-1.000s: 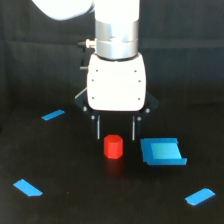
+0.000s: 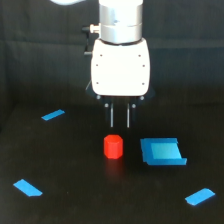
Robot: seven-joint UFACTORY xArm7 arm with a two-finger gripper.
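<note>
A small red hexagonal block (image 2: 113,147) stands on the dark table in the middle of the view. My gripper (image 2: 120,118) hangs just above and behind it, two thin fingers apart with nothing visible between them. To the block's right lies a square blue tray (image 2: 148,152) with a lighter blue inside, apparently empty.
Blue tape strips mark the dark table at the back left (image 2: 53,115), front left (image 2: 27,188) and front right (image 2: 200,196). The table around the block and tray is otherwise clear.
The gripper has moved a little up in the view, and the gap between its fingers looks narrower than before. The red block looks nearly unmoved.
</note>
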